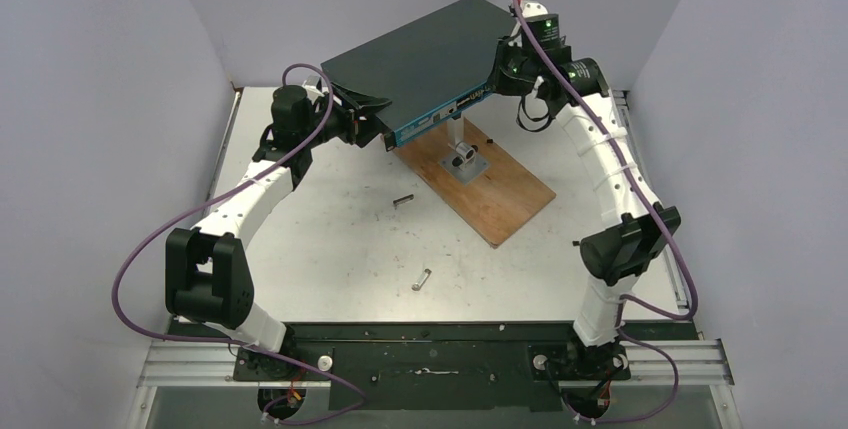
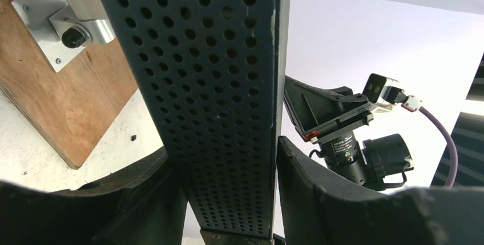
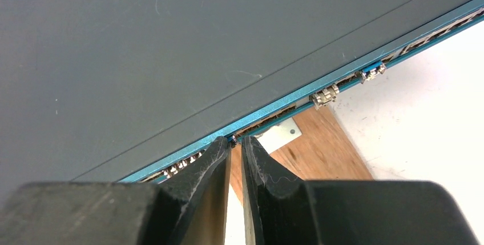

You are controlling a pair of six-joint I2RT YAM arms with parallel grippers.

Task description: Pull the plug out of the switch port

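Note:
The dark switch is raised on a metal stand, its teal port strip facing down-right. My left gripper is shut on its left end; in the left wrist view the perforated side fills the space between the fingers. My right gripper is at the port strip, fingertips narrowly apart over a small metal piece in a port, partly hidden; whether they grip it cannot be told. Other metal connectors sit along the strip to the right and left.
A wooden board carries the stand's metal plate. Two small metal parts lie loose on the white table, one nearer the front. The front of the table is mostly clear.

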